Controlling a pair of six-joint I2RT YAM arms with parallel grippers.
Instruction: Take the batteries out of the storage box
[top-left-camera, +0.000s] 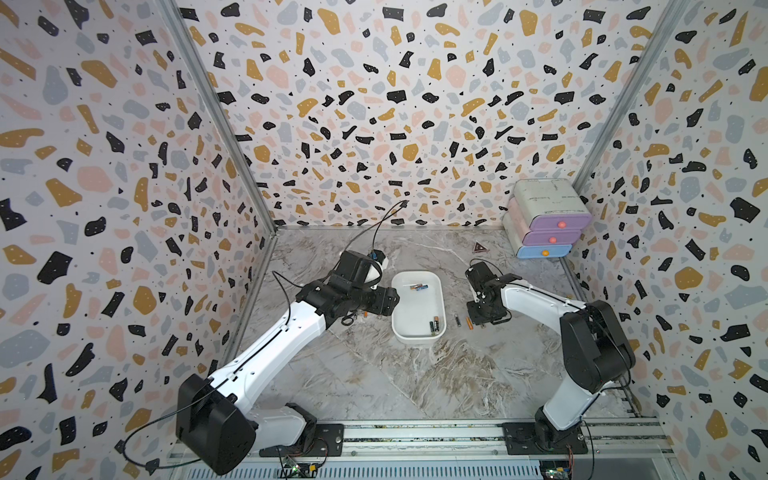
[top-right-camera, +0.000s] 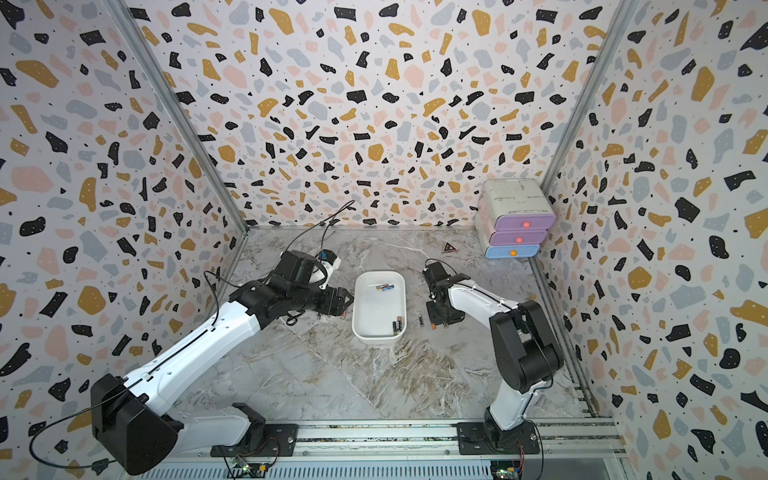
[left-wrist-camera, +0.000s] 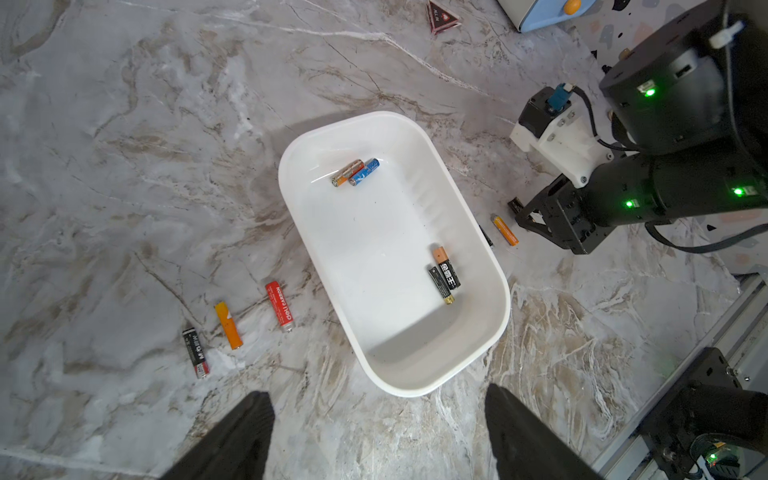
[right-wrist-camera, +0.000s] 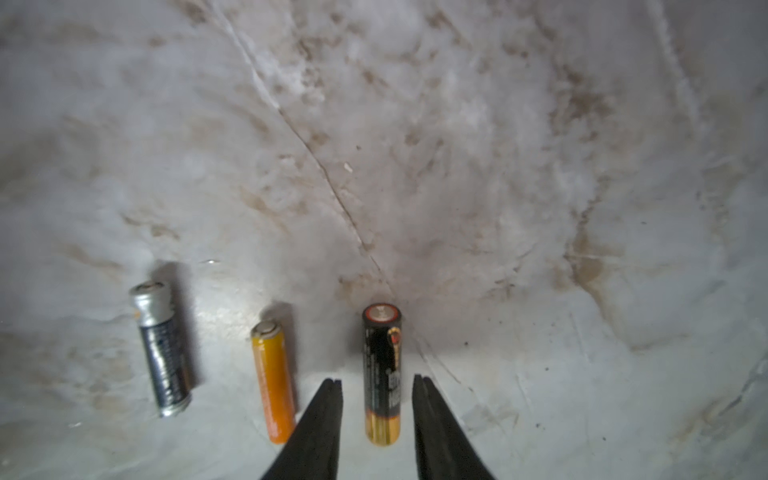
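Note:
The white storage box (left-wrist-camera: 384, 228) holds two batteries (left-wrist-camera: 363, 172) at its far end and two (left-wrist-camera: 444, 284) near its right side. On the marble to its left lie red (left-wrist-camera: 279, 305), orange (left-wrist-camera: 228, 324) and dark (left-wrist-camera: 195, 352) batteries. My open left gripper hangs above, left of the box, its fingers empty. Right of the box, my right gripper is low over the table, part open around or just above a black battery (right-wrist-camera: 382, 360); whether it touches is unclear. A silver (right-wrist-camera: 164, 352) and an orange battery (right-wrist-camera: 272, 376) lie beside it.
A stack of pastel drawers (top-left-camera: 548, 216) stands at the back right, with a small dark triangular object (top-left-camera: 480, 246) nearby. The front of the table and the back middle are clear.

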